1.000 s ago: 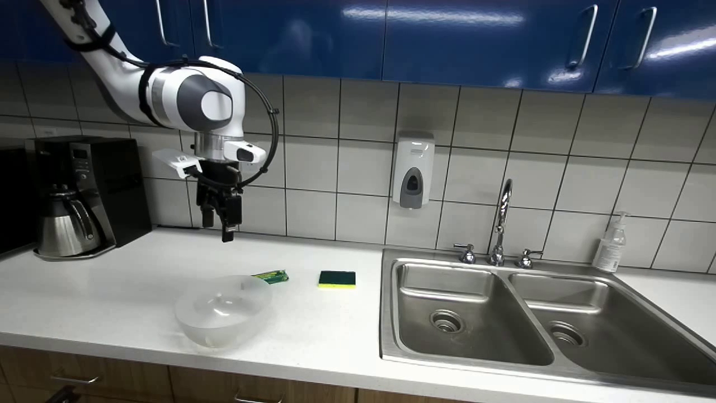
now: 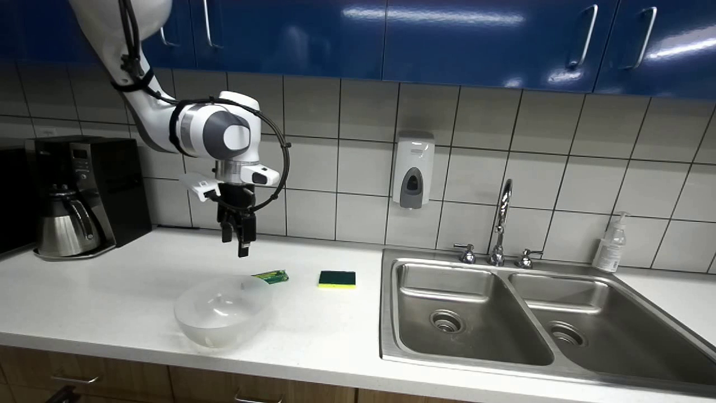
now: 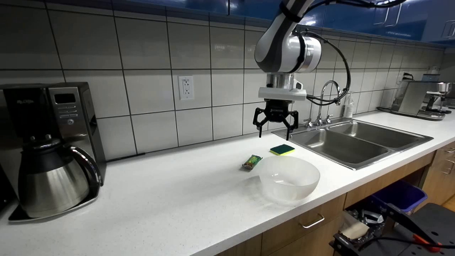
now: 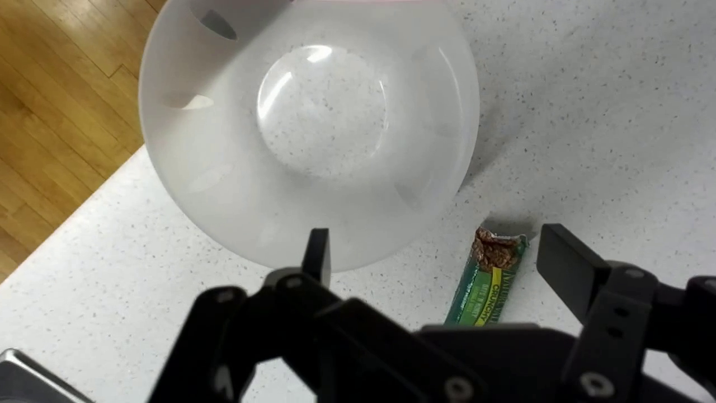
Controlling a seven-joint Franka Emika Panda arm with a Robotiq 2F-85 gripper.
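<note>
A translucent white bowl [image 2: 221, 315] stands empty on the white counter near its front edge. Just behind it lies a green granola bar wrapper [image 3: 252, 162], part of it hidden by the bowl in exterior view 1. In the wrist view, brown stuff shows at one end of the granola bar packet [image 4: 488, 277]. My gripper [image 3: 274, 134] is open, pointing down, and hangs in the air above the counter. Nothing sits between its fingers. From the wrist camera, the bar appears between my two fingertips but well below them.
A green and yellow sponge [image 2: 337, 279] lies right of the bar. Farther right is the double sink [image 2: 390, 315] with its faucet [image 2: 500, 221]. At the left stands a coffee maker [image 3: 53, 145]. The counter between coffee maker and bowl is clear.
My arm has moved right and somewhat lower in exterior view 1, bringing the open gripper nearer the bar. The bowl, bar and sponge have stayed put.
</note>
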